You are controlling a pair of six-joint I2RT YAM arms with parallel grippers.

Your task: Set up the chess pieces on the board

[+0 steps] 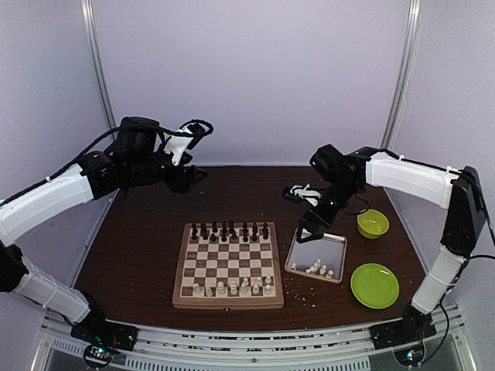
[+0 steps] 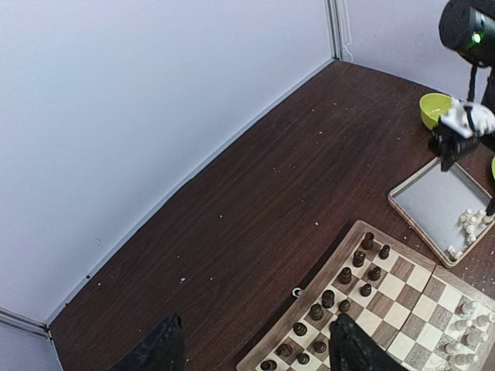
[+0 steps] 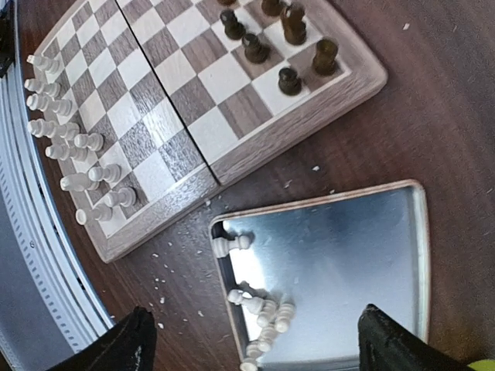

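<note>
The wooden chessboard point(image 1: 228, 267) holds black pieces point(image 3: 288, 80) along its far side and white pieces point(image 3: 102, 212) along its near side. Right of it, a metal tray point(image 3: 325, 270) holds several loose white pieces point(image 3: 267, 317), mostly lying on their sides. My right gripper hangs over the tray, its fingers apart with nothing seen between them. My left gripper is open and raised at the back left, above and behind the board, empty.
A green bowl point(image 1: 373, 223) stands behind the tray at the right, and a green plate point(image 1: 374, 286) lies in front of it. The table is clear at the back and left of the board.
</note>
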